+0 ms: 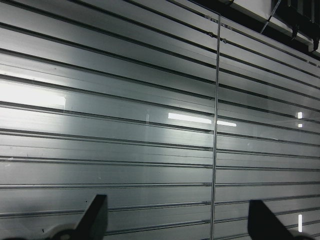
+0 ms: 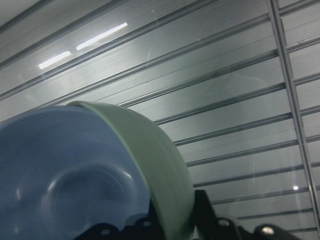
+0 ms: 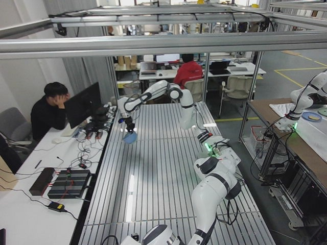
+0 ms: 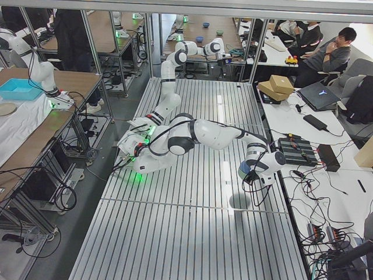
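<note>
A blue bowl (image 3: 130, 137) hangs above the slatted table (image 3: 153, 173) on its left side, under my right gripper (image 3: 130, 127). In the right wrist view the bowl's blue inside (image 2: 70, 175) fills the lower left, with a light green bowl rim (image 2: 160, 165) around it. My right gripper's dark fingers are shut on that rim. In the left wrist view my left gripper stands open, its fingers far apart over bare slats.
The middle of the slatted table is clear. A desk (image 3: 41, 224) with a monitor, power units and cables runs along the left side, beside a seated person.
</note>
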